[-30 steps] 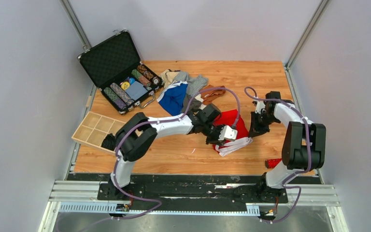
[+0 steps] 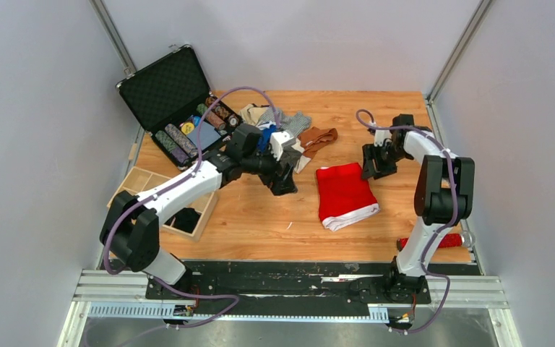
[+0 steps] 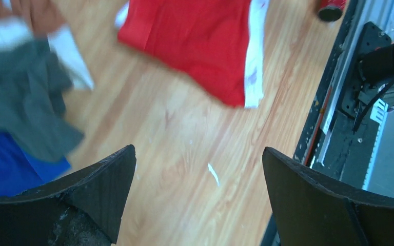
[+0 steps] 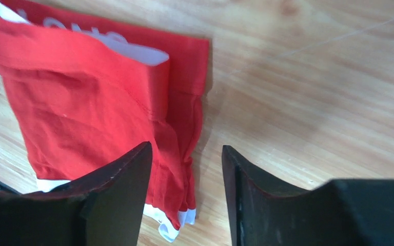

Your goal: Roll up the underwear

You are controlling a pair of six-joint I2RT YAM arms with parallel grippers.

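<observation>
Folded red underwear with a white band (image 2: 345, 191) lies flat on the table, right of centre. In the right wrist view the red cloth (image 4: 77, 107) shows a folded-over edge with white lining along its far side. My right gripper (image 2: 376, 176) is at the cloth's far right corner; its fingers stand apart, one over the cloth and one over bare wood, the cloth's right edge visible between them. My left gripper (image 2: 283, 191) hangs over the table to the left of the cloth, open and empty. The left wrist view shows the red cloth (image 3: 195, 46) beyond the fingers.
A pile of other garments (image 2: 289, 130) lies behind the left gripper. An open black case (image 2: 162, 90) and a wooden divided box (image 2: 202, 210) stand on the left. A red cylinder (image 2: 448, 240) lies near the right arm's base. Bare wood surrounds the red cloth's front.
My left gripper has moved off the red cloth, up and to the left, leaving it uncovered. The right gripper has shifted from the lower right edge toward the far right corner.
</observation>
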